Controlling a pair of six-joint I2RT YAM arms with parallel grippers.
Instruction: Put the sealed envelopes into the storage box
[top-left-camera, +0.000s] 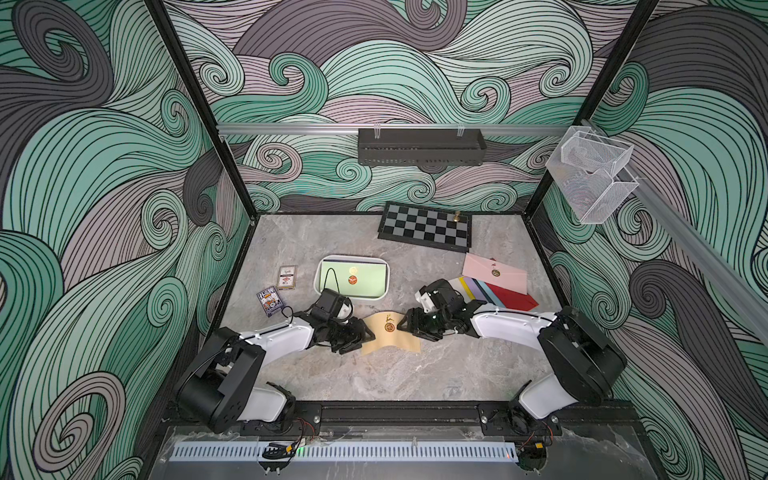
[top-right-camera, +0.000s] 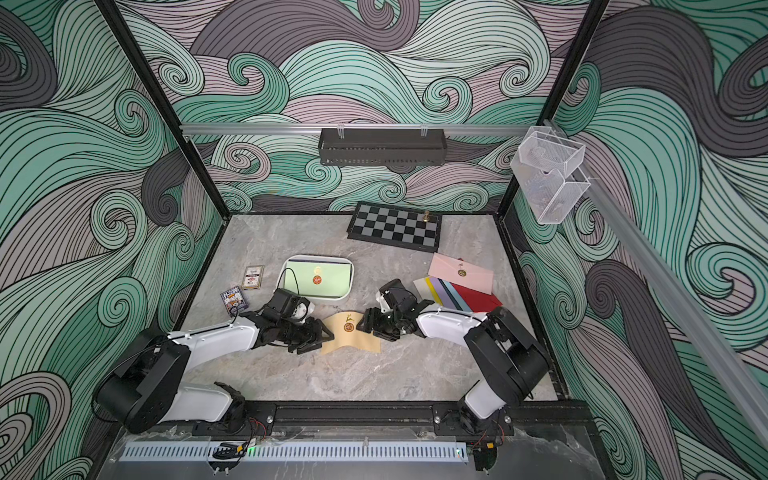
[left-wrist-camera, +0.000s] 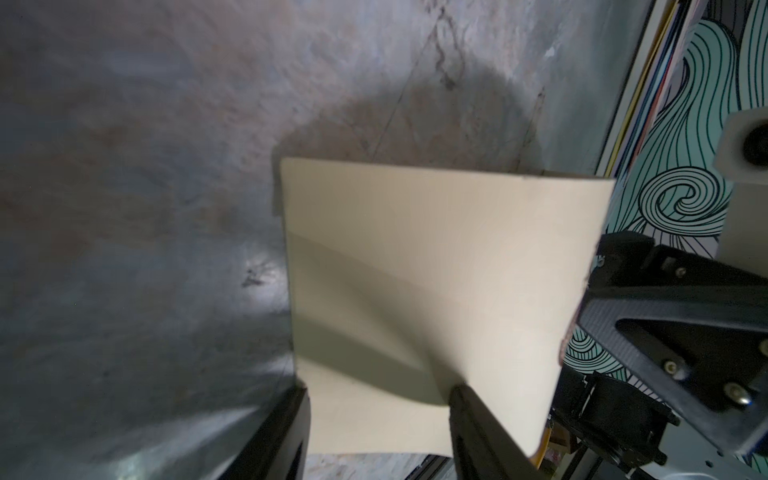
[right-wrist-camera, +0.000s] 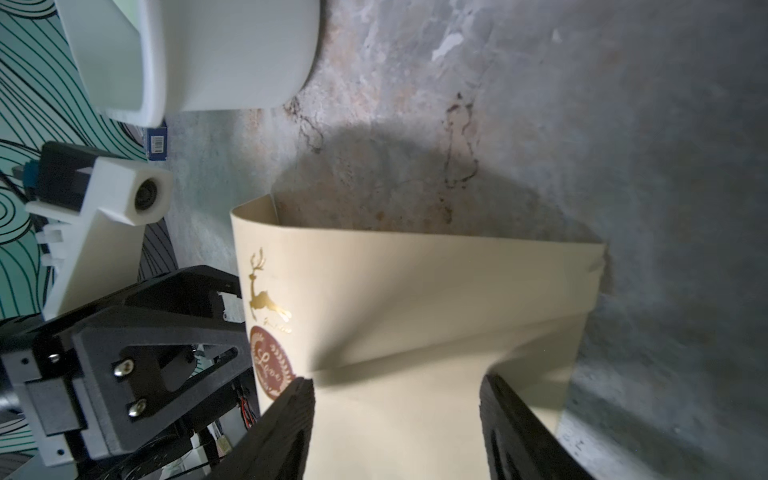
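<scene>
A tan sealed envelope (top-left-camera: 389, 336) sits at the front middle of the table, bowed upward between my two grippers. To its left my left gripper stands open, its spread fingers (left-wrist-camera: 268, 444) close to the paper. On the other side my right gripper is open too, with the gold deer and red seal (right-wrist-camera: 272, 364) visible beside one finger. Whether the fingers touch the paper is hard to tell. Behind the left arm stands the white storage box (top-left-camera: 388, 277), with a light green sealed envelope (top-left-camera: 369, 280) inside.
At right lie a pink sealed envelope (top-left-camera: 512, 276), a red envelope (top-left-camera: 516, 300) and several coloured ones, partly behind the right arm. A chessboard (top-left-camera: 424, 225) rests at the back. Two card packs (top-left-camera: 270, 301) are at left. The table's front strip is clear.
</scene>
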